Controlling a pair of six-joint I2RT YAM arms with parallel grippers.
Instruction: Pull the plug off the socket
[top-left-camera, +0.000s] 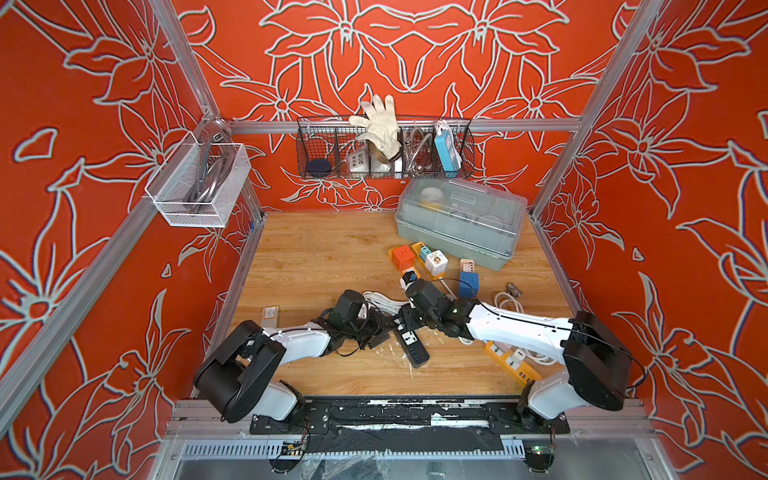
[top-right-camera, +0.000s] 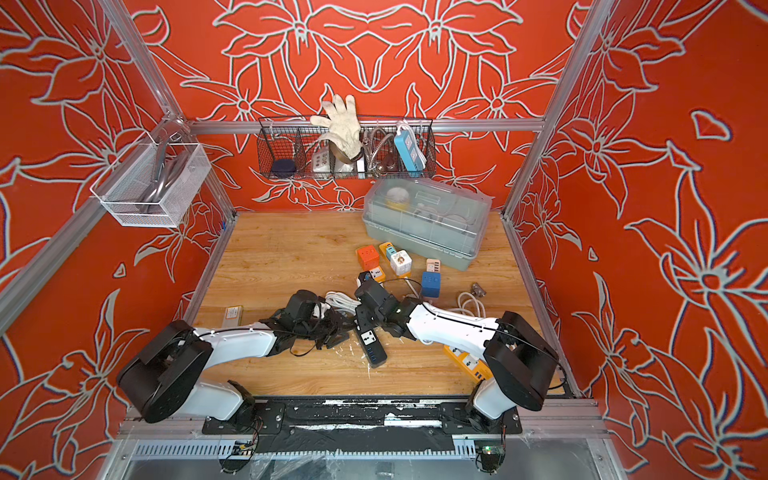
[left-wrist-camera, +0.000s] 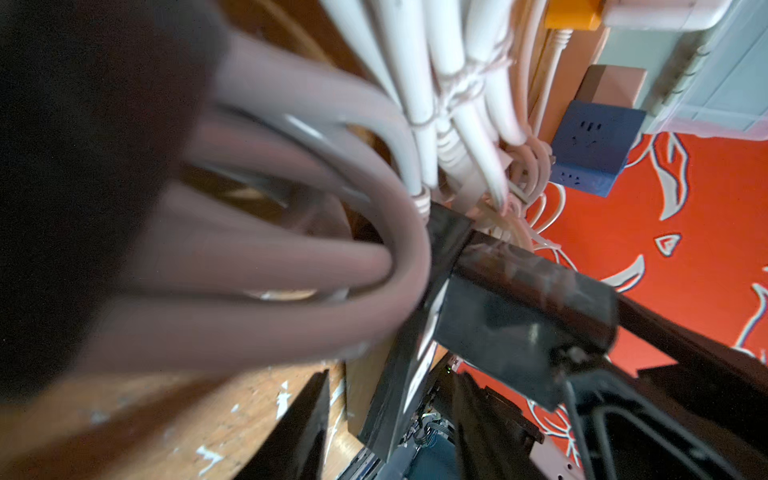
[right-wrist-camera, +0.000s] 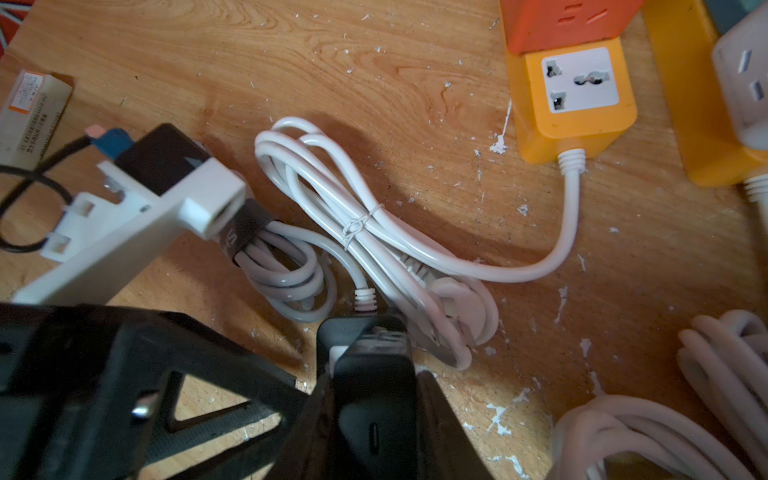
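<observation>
A black power strip (top-left-camera: 414, 353) with white sockets lies slantwise near the table's front middle. On its cord end sits a dark block-shaped plug (left-wrist-camera: 532, 300), up against the socket face in the left wrist view. My right gripper is shut on this plug (right-wrist-camera: 373, 416), one finger along each side. The contact between plug and socket is mostly hidden there. From the left, my left gripper reaches the strip (left-wrist-camera: 400, 376), its fingers parted with the strip's body between them. Whether they touch it cannot be told.
Grey cable loops (left-wrist-camera: 344, 240) crowd the left gripper, and a white cable bundle (right-wrist-camera: 352, 224) lies just beyond the strip. Behind stand orange (top-left-camera: 402, 256), white (top-left-camera: 436, 262) and blue (top-left-camera: 469, 282) sockets. A yellow strip (top-left-camera: 512, 362) lies front right; the table's back left is bare.
</observation>
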